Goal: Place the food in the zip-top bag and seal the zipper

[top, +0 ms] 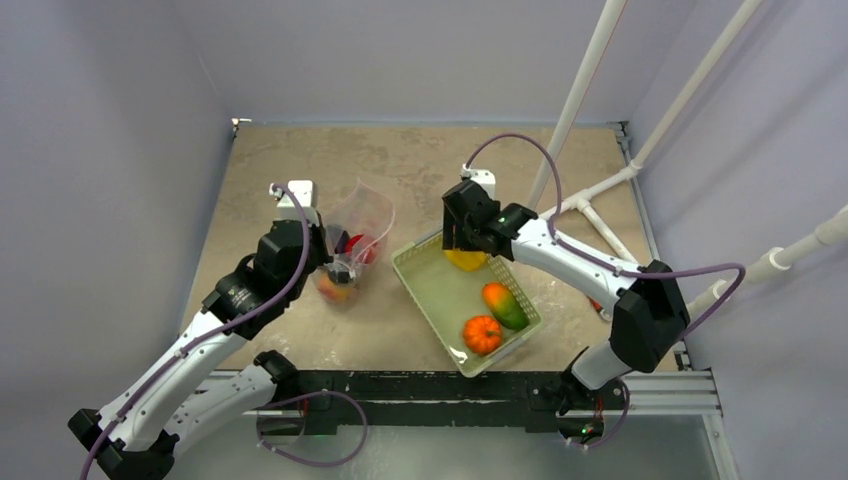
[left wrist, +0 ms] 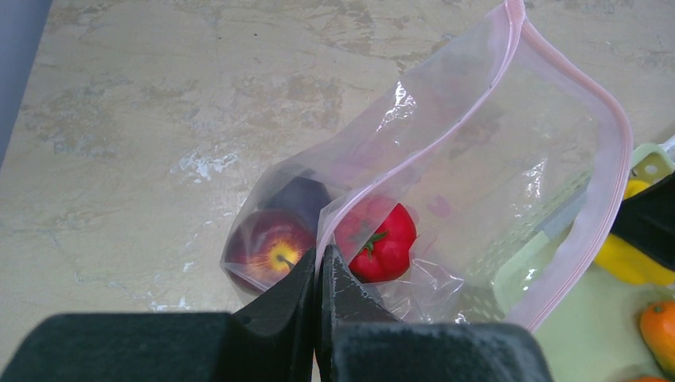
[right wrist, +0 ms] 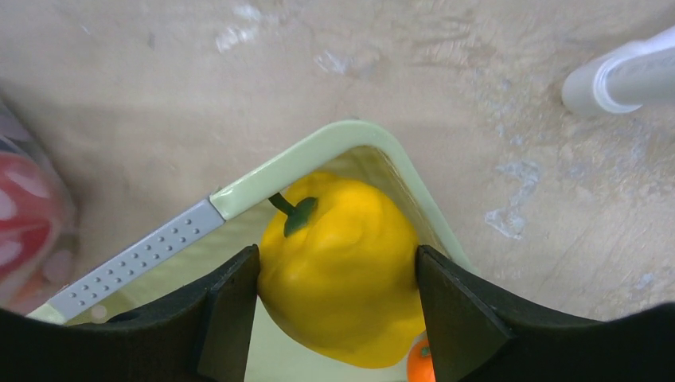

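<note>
The clear zip top bag (left wrist: 581, 103) with pink zipper stands at centre-left, holding an apple (left wrist: 267, 251), a tomato (left wrist: 374, 259) and a dark item (left wrist: 298, 199). My left gripper is shut at the bag's near rim, thin plastic at its fingertips. My right gripper is shut on a yellow pepper (right wrist: 342, 302) at the back end of the green basket (top: 435, 315). An orange pumpkin (top: 482, 335) and a red-green mango (top: 508, 305) lie in the basket.
White pipes (top: 600, 220) stand along the right side. The table (top: 280, 160) is clear at the back left.
</note>
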